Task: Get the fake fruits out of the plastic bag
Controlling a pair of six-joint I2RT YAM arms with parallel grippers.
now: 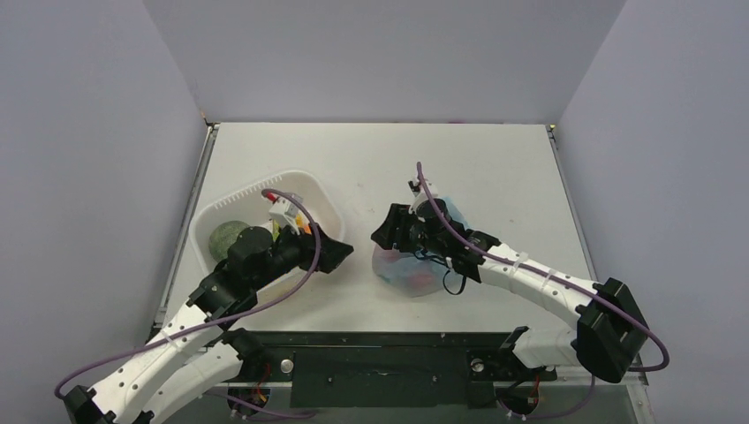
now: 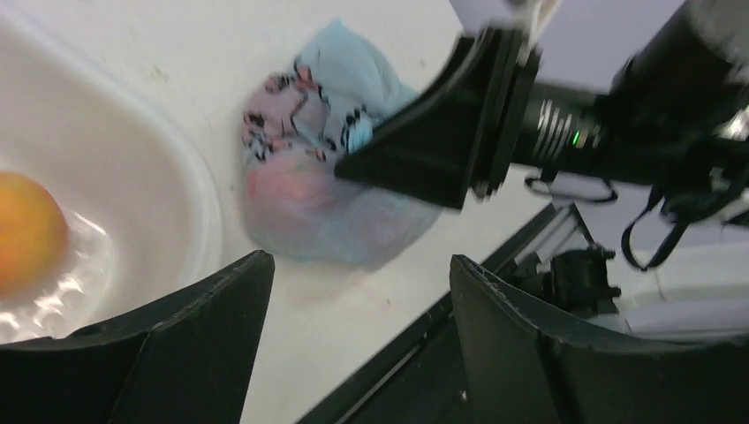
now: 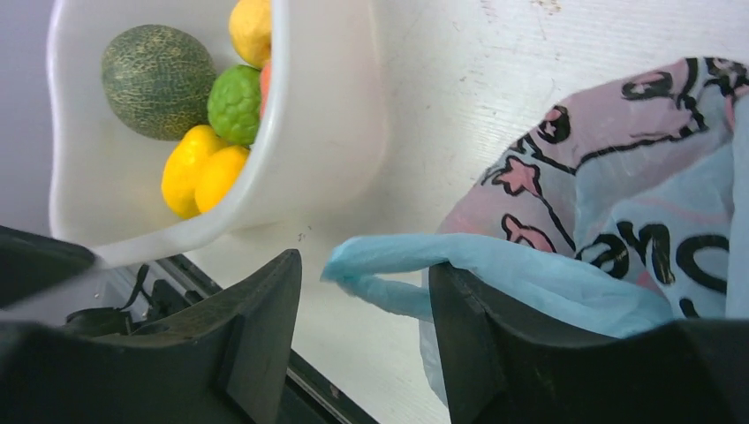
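A blue-and-pink printed plastic bag (image 1: 415, 276) lies crumpled on the table, right of the white tub. Pinkish round shapes show through its film (image 2: 305, 199); what they are is unclear. My right gripper (image 1: 378, 238) is over the bag, its fingers (image 3: 265, 309) spread. A loose strand of blue film (image 3: 397, 256) lies across the gap, not pinched as far as shows. My left gripper hangs by the tub's right side, open and empty, facing the bag.
The white tub (image 1: 205, 216) at left holds a green melon (image 1: 228, 238), yellow fruits (image 3: 190, 168), a green fruit (image 3: 235, 104) and an orange one (image 2: 31, 230). The table's back and right are clear. Both grippers are close together.
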